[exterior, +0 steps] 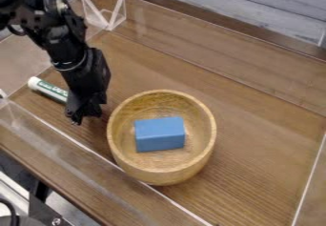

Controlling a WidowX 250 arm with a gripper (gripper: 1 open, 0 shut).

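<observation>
My black gripper (79, 108) is low over the wooden table at the left, its tips by a white and green tube (49, 90) that lies on the table and is partly hidden behind it. Whether the fingers hold anything is not clear. Just right of the gripper, a round light wooden bowl (197, 152) holds a blue block (159, 133).
The right and back of the table (254, 96) are clear. A raised wooden edge (230, 30) runs along the back. Clear strips or panels cross the left and front edges.
</observation>
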